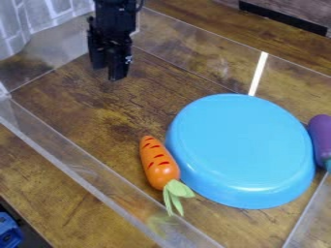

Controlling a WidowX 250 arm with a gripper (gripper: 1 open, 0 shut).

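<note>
My black gripper (110,56) hangs at the upper left of the clear-walled box, over the wooden floor; its fingers point down, and whether they are open or shut is hard to tell. An orange toy carrot (161,167) with green leaves lies at the lower middle, beside a light blue round dish (238,145), apparently upside down. A purple toy eggplant (320,138) lies at the right edge, next to the dish.
Clear low walls (77,165) border the wooden work area. A blue object (7,232) sits outside at the lower left. The floor's left and middle are bare.
</note>
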